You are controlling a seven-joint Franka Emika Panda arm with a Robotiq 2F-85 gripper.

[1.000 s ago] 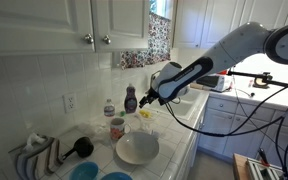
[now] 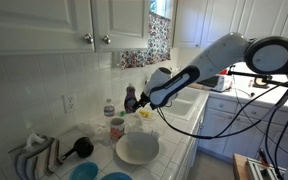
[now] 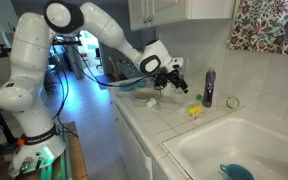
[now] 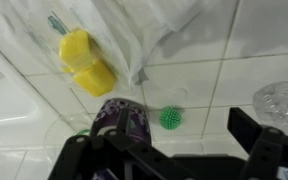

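My gripper is open above the white tiled counter (image 4: 189, 85), its dark fingers apart at the bottom of the wrist view. Nothing is held between them. A small green textured round thing (image 4: 170, 118) appears in the gap between the fingers, lying on the tiles below. Up and left of it are a yellow object (image 4: 88, 62) and crumpled clear plastic (image 4: 134, 35). The dark bottle (image 3: 208, 88) stands by the wall, close to my gripper (image 3: 185, 87) in exterior view 2.
A white bowl (image 2: 137, 148), a clear bottle (image 2: 109, 110) and blue dishes (image 2: 85, 172) occupy the counter nearer exterior view 1. The sink (image 3: 249, 143) lies on the other side. A black pan (image 2: 81, 148) is by the wall. Bare tile shows in front of the yellow object.
Over the last second the arm has moved left and nearer in exterior view 1, over the counter towards the bowl side. The objects on the counter look unmoved.
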